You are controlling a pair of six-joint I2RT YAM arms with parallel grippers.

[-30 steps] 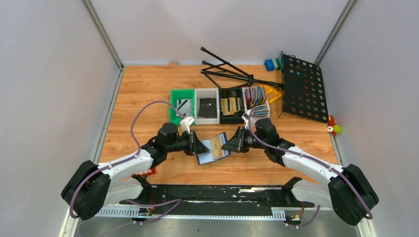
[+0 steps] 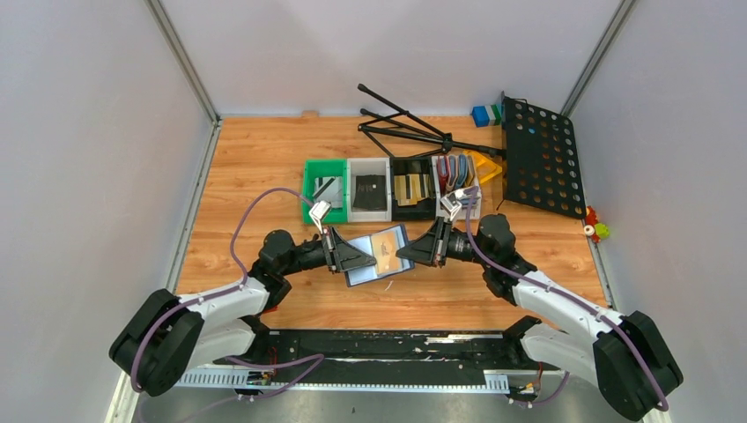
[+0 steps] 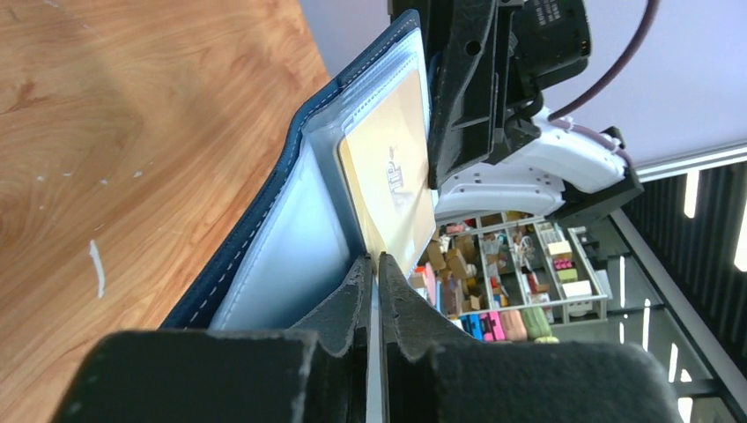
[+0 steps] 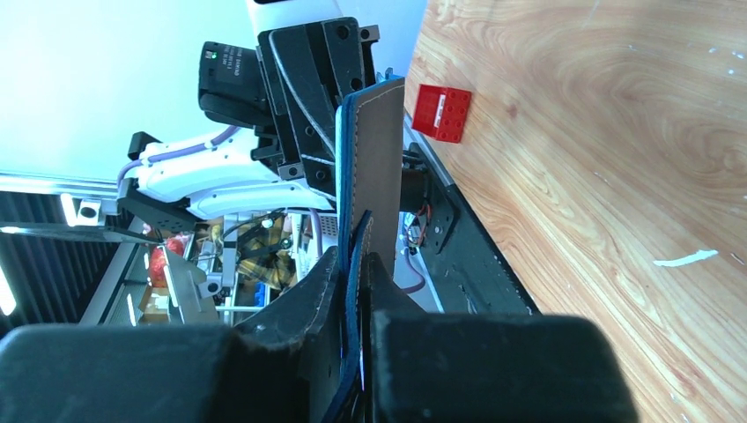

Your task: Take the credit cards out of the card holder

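The opened card holder [image 2: 364, 275], dark blue outside and light blue inside, is held between the two grippers above the table. A beige card [image 3: 389, 159] sits in one of its sleeves. My right gripper is shut on the holder's edge, which stands upright in the right wrist view. The fingertips of my left gripper are at the lower edge of the beige card, close together; whether the card is between them is unclear.
A row of green, white and black bins [image 2: 326, 166] with cards stands behind. A black stand [image 2: 537, 159] lies back right, a red block [image 4: 440, 113] near the front left. The table [image 2: 264, 150] is otherwise bare at the left.
Both grippers and the holder have shifted slightly, the holder moving up and left in the top view, with the right arm moving a little rightward.
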